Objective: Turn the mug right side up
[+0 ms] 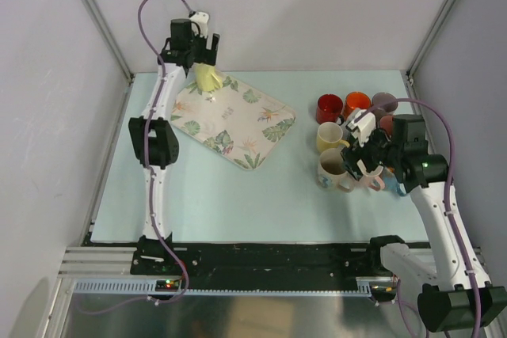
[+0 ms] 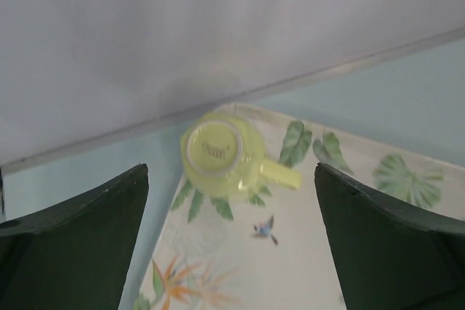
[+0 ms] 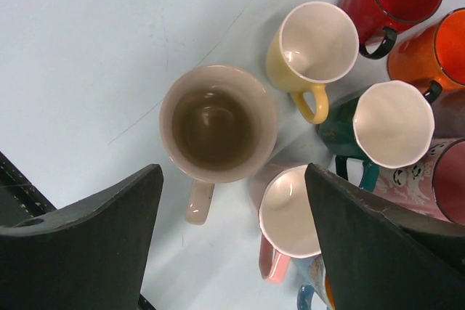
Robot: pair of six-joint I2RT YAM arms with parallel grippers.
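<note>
A pale yellow-green mug [image 1: 207,77] sits upside down at the far corner of the patterned tray [image 1: 230,124]; the left wrist view shows its base up and handle [image 2: 280,173] to the right. My left gripper [image 1: 209,45] is open above it, nothing between its fingers. My right gripper [image 1: 356,160] is open over the mugs at the right; in the right wrist view, a large cream mug [image 3: 218,168] stands upright below it.
Several mugs crowd the right side, among them red [image 1: 325,110], orange [image 1: 357,104] and yellow [image 1: 328,138]. The middle front of the table [image 1: 245,207] is clear. A wall runs close behind the tray.
</note>
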